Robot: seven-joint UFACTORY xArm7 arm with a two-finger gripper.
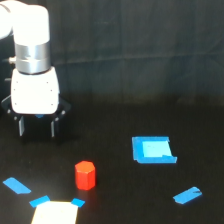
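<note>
Left of centre in the camera view, my white arm ends in a dark gripper (37, 126), its two fingers spread apart and nothing visible between them. It is open, up and to the left of a red block (85, 175) that rests on the black table. The gripper and block are clearly apart.
A blue-taped square with a pale centre (156, 149) lies right of the middle. A cream-coloured square (54, 214) with blue tape around its corners sits at the bottom edge. Loose strips of blue tape (187, 195) mark the table. The middle is otherwise bare.
</note>
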